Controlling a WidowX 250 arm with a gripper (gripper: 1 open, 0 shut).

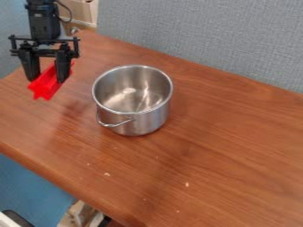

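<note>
My black gripper (46, 62) is at the upper left of the camera view, shut on a red object (48, 85) that hangs tilted beneath its fingers near the table's left edge. Whether the object touches the table is hard to tell. To its right stands a steel pot (133, 105) with a wire handle on its front side; the inside I can see looks empty.
The wooden table (225, 160) is clear to the right of and in front of the pot. A grey padded wall (201, 31) runs along the back. Blue floor shows beyond the left edge.
</note>
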